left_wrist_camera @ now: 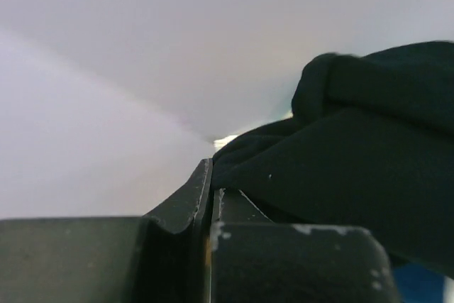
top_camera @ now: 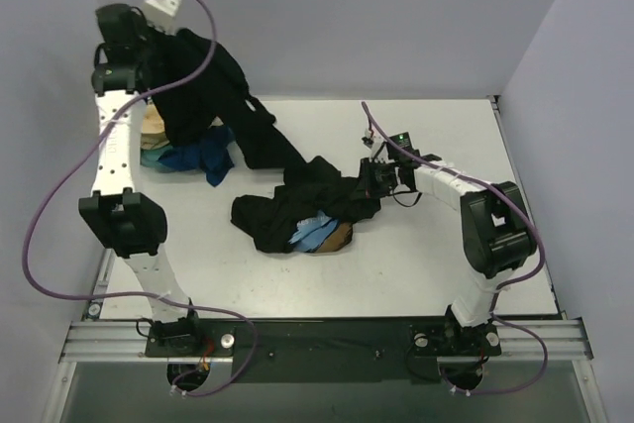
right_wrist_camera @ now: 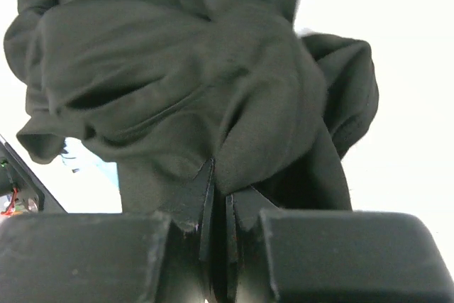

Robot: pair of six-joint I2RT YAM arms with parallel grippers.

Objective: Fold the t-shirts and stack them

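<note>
A black t shirt (top_camera: 307, 200) stretches from upper left down to the table's middle, rumpled and partly lying there. High at the left, my left gripper is shut on one part of it, and the cloth (left_wrist_camera: 355, 154) fans out to the right in that wrist view. Near the middle of the table, my right gripper (top_camera: 371, 177) is low over the rumpled end. In the right wrist view, bunched black fabric (right_wrist_camera: 177, 83) runs in between the shut fingertips of that gripper. Light blue cloth (top_camera: 314, 232) and brown cloth (top_camera: 338, 237) show at the rumpled end's lower edge.
At the back left lies a pile with blue cloth (top_camera: 203, 156) and tan cloth (top_camera: 153, 128), partly covered by the raised black fabric and the left arm. The white table (top_camera: 456, 264) is bare at front and right. Purple cables loop around both arms.
</note>
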